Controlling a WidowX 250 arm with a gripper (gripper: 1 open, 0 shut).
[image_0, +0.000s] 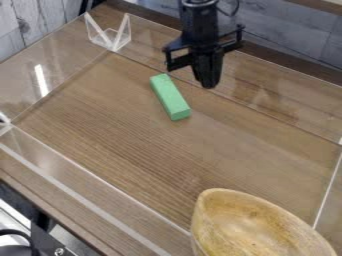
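Note:
My gripper is at the top centre of the camera view, over the wooden table, its dark fingers pointing down. Whether it is open or shut is hard to tell. A green block lies flat on the table just below and left of it, apart from the fingers.
A large yellow bowl sits at the bottom right. A clear plastic object stands at the top left near the wall. The middle and left of the table are clear except for the green block and the clear plastic object.

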